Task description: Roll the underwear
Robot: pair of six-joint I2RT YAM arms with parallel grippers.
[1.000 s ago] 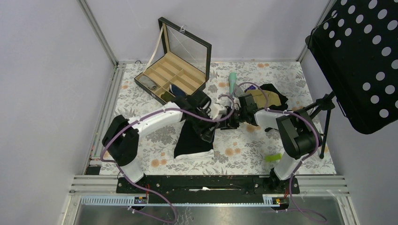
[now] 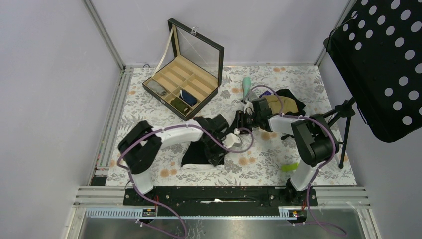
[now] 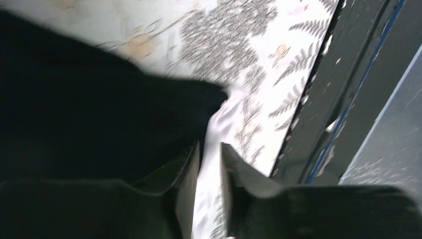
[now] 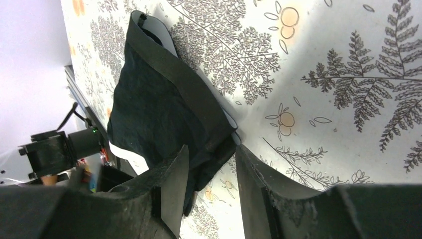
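Black underwear (image 2: pixel 195 155) with a white band lies on the floral cloth at the front centre, folded along its edge in the right wrist view (image 4: pixel 164 99). My left gripper (image 2: pixel 217 160) is low over its front right part; in the left wrist view (image 3: pixel 206 159) its fingers stand part open at the dark fabric's edge and white band, blurred. My right gripper (image 2: pixel 240 119) hangs to the upper right of the underwear; in the right wrist view (image 4: pixel 211 152) it is open, the fabric below and left of it.
An open compartment box (image 2: pixel 181 74) with rolled items stands at the back left. Folded garments (image 2: pixel 276 103) and a mint object (image 2: pixel 246 85) lie at the back right. A yellow-green item (image 2: pixel 288 167) is at the front right. A black perforated panel (image 2: pixel 378 64) overhangs the right side.
My left gripper has come down toward the front edge of the underwear and slightly left. The right arm has shifted only slightly.
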